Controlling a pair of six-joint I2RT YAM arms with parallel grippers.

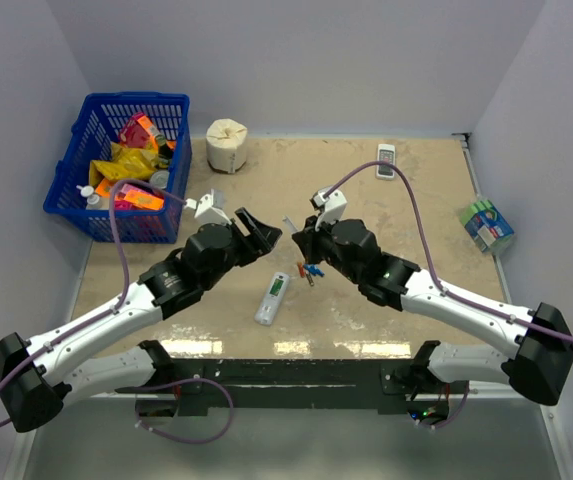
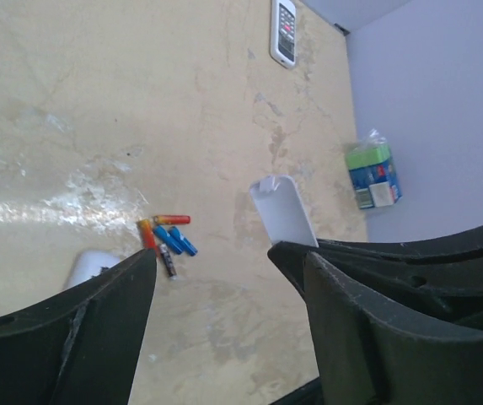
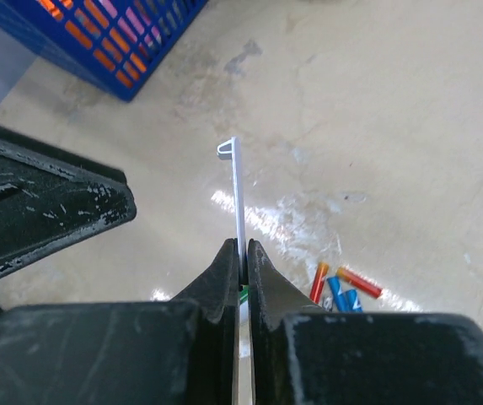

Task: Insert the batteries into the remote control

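Observation:
My right gripper [image 1: 306, 232] is shut on a thin white cover held upright above the table; the left wrist view shows that cover [image 2: 280, 209] beside the right arm's black fingers. My left gripper [image 1: 262, 230] stands open just to its left, nothing between its fingers. Below, the white remote [image 1: 272, 298] with green batteries in its open compartment lies near the front middle. Beside it are several small batteries, red [image 2: 171, 219] and blue [image 2: 182, 240], and one dark one [image 2: 167, 261].
A blue basket [image 1: 86, 170] of mixed goods fills the back left. A white roll [image 1: 226, 145] and another remote [image 1: 386, 160] sit at the back; a blue-green pack [image 1: 486, 225] stands at the right edge.

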